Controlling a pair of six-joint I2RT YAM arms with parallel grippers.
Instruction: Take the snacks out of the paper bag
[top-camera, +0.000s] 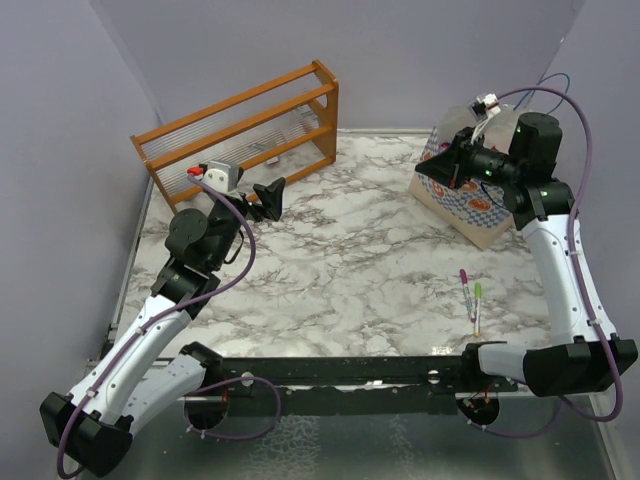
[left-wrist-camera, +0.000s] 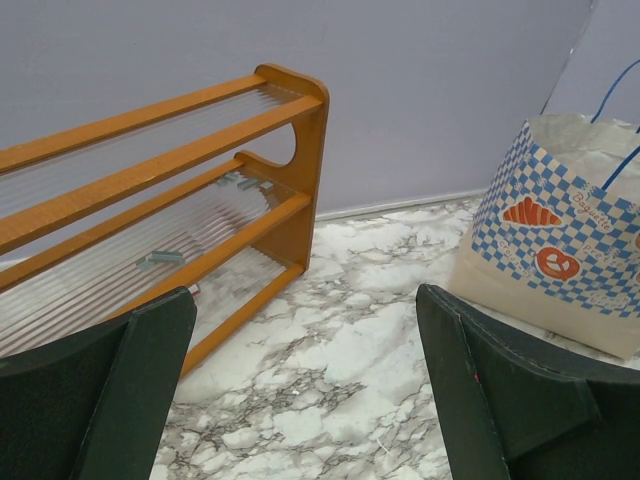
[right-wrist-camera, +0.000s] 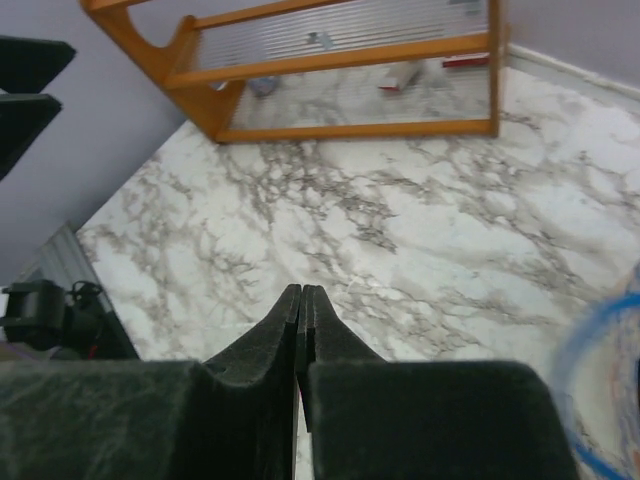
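The paper bag (top-camera: 452, 203) with its blue checked print stands upright at the back right, also seen in the left wrist view. My right gripper is shut, its fingertips together and nothing between them. One blue bag handle (right-wrist-camera: 570, 375) arches blurred to the right of those fingers, outside them. From above, the right gripper (top-camera: 456, 181) hangs over the bag's left front side. A few small odds and ends are visible on the rack in the right wrist view. My left gripper is open and empty, in front of the rack.
A wooden rack (top-camera: 235, 128) with clear shelves stands at the back left. A pink marker (top-camera: 466, 290) and a green marker (top-camera: 478, 305) lie at the front right. Between rack and bag, the marble table (top-camera: 345, 255) is bare.
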